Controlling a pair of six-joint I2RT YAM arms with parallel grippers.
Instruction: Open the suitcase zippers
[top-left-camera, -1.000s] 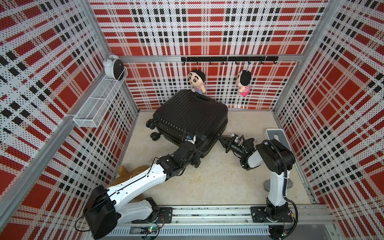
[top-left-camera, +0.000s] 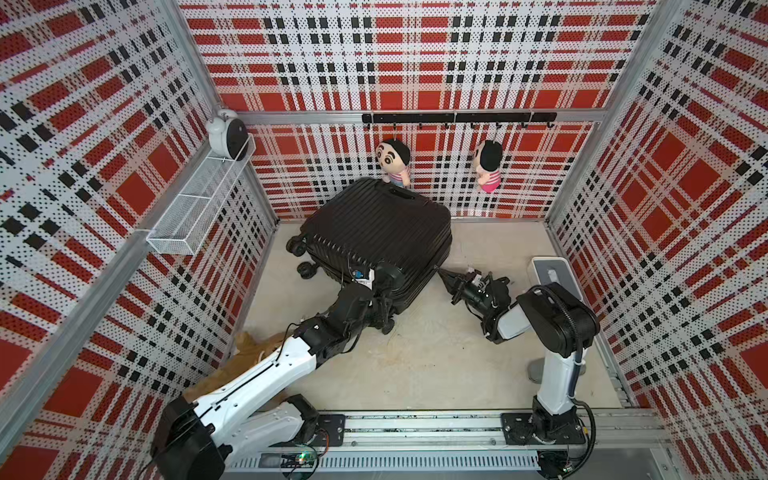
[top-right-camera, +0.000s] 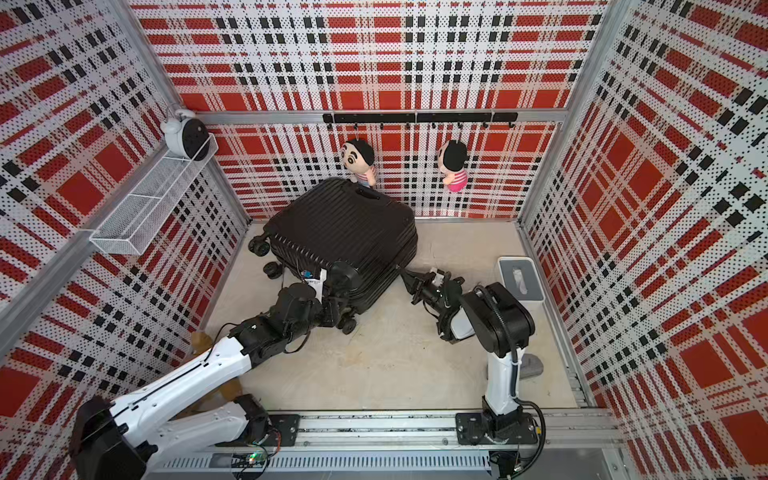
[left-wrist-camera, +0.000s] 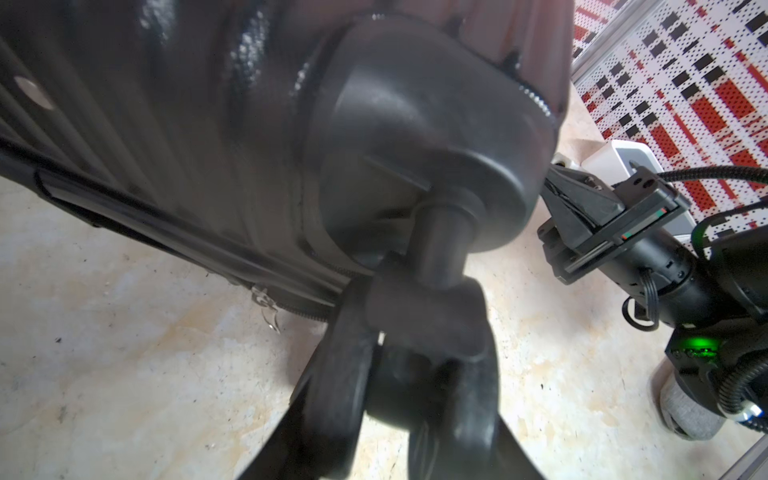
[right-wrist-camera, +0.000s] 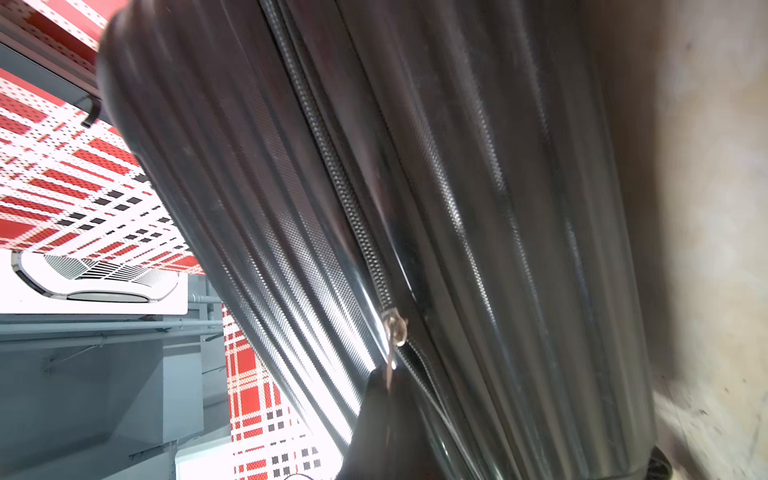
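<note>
The black ribbed suitcase (top-left-camera: 380, 228) lies flat toward the back of the floor. In the right wrist view, its zipper (right-wrist-camera: 340, 180) runs down the side to a metal slider (right-wrist-camera: 395, 326); below this the zipper edges seem to part. My right gripper is shut, with the slider's thin pull tab running into its fingertips. At the suitcase's near corner, my left gripper has its fingers (left-wrist-camera: 516, 454) either side of a caster wheel (left-wrist-camera: 472, 392). Whether they press on the wheel is hidden.
Another ring pull (left-wrist-camera: 268, 304) hangs along the suitcase's near side. A grey-white tray (top-left-camera: 557, 268) stands at the right wall, and a brown plush (top-left-camera: 252, 352) lies behind the left arm. Clear floor (top-left-camera: 424, 360) spreads in front of the suitcase.
The left arm has shifted left, and the suitcase's near part has slid slightly left with it. My right gripper has stayed almost in place at the suitcase's side.
</note>
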